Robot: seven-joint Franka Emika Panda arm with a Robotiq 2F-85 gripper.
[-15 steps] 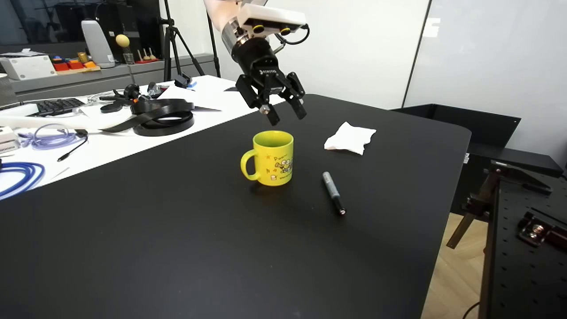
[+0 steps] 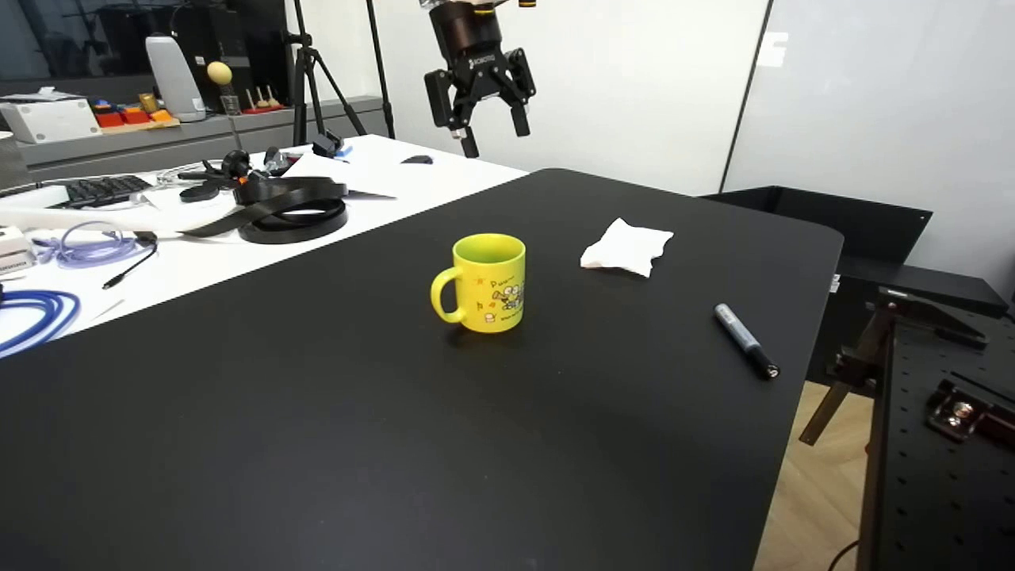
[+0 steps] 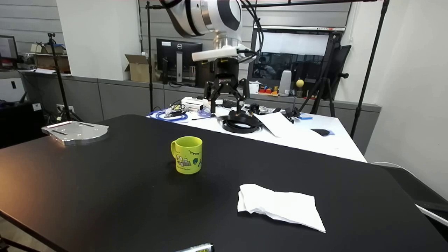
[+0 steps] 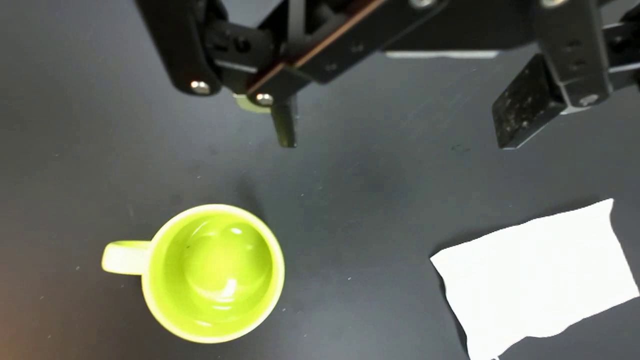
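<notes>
A yellow-green mug (image 2: 489,290) stands upright on the black table, its handle to the left; looking down in the wrist view, the mug (image 4: 213,273) shows an empty inside. To its right lies a white crumpled tissue (image 2: 628,247), also in the wrist view as a white tissue (image 4: 537,279). A grey marker with a black end (image 2: 747,341) rests near the table's right edge; only the tip of the marker (image 3: 199,248) shows in exterior view 2. High above the table, my gripper (image 2: 496,139) is open, its fingers wide apart with nothing between them.
Behind, a white table (image 2: 381,181) carries cables, a black tape roll (image 2: 295,214) and a keyboard. A metal plate (image 3: 77,131) lies on the black table's far left in exterior view 2. Most of the black tabletop around the mug is bare.
The gripper has risen and drawn back from above the mug. The marker now lies farther right, closer to the table's edge. Mug and tissue have stayed in place.
</notes>
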